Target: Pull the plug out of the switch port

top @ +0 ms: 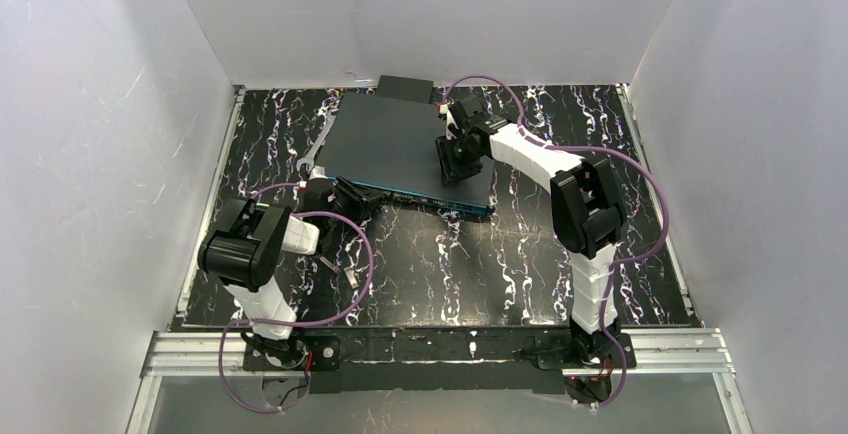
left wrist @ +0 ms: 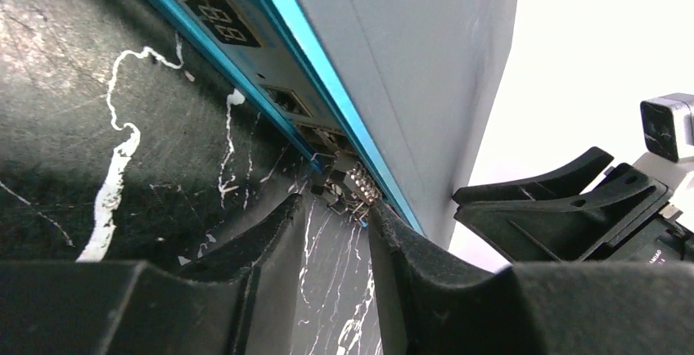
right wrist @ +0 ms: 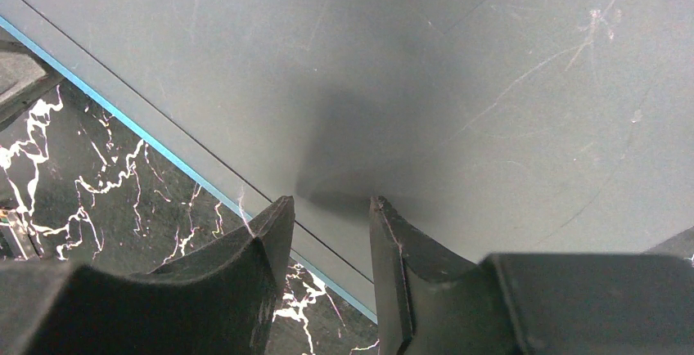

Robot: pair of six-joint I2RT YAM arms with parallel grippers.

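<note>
The switch is a wide flat grey box with blue edges (top: pixel 400 144); its ported front face (left wrist: pixel 245 44) shows in the left wrist view. At that face sits a small dark and metallic piece (left wrist: pixel 350 181), which looks like the plug; how deep it sits is unclear. Just short of it, my left gripper stands part open, its fingertips on either side of the piece in the image, with a visible gap. Over the switch's top, near its front edge, my right gripper is part open as well, nothing between its fingers.
Behind the switch lies a dark flat block (top: pixel 405 88). Small loose pieces (top: pixel 351 278) rest on the black marbled table near the left arm. Purple hoses (top: pixel 368 274) loop along both arms. Table space in front of the switch's right half is clear.
</note>
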